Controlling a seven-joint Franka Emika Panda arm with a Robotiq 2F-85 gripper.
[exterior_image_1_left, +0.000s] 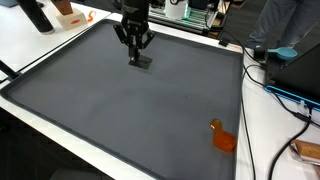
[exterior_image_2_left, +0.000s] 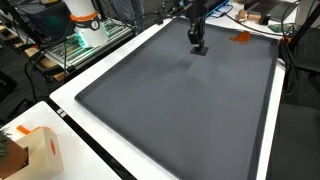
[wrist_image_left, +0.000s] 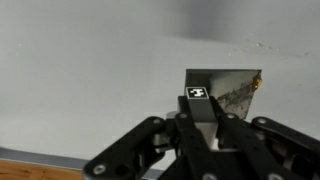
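My gripper (exterior_image_1_left: 136, 48) is shut on a dark tool (exterior_image_1_left: 141, 62) with a flat square foot, over the far part of the grey board. In exterior view 2 the same tool (exterior_image_2_left: 200, 50) shows as a small dark square beneath the gripper (exterior_image_2_left: 195, 37). In the wrist view, a narrow upright handle (wrist_image_left: 197, 93) topped by a black-and-white pattern stands between the fingers. Below it spreads the grey foot (wrist_image_left: 240, 88), scuffed at its right side. Whether the foot touches the board is unclear. An orange piece (exterior_image_1_left: 222, 139) lies near the board's edge, apart from my gripper.
The grey board (exterior_image_1_left: 110, 100) has a dark grey raised rim and is largely bare. Cables (exterior_image_1_left: 278, 90) run along its right side. Beyond the board in exterior view 2 stands an orange-and-white device (exterior_image_2_left: 87, 18); a white box (exterior_image_2_left: 42, 155) sits at the lower left.
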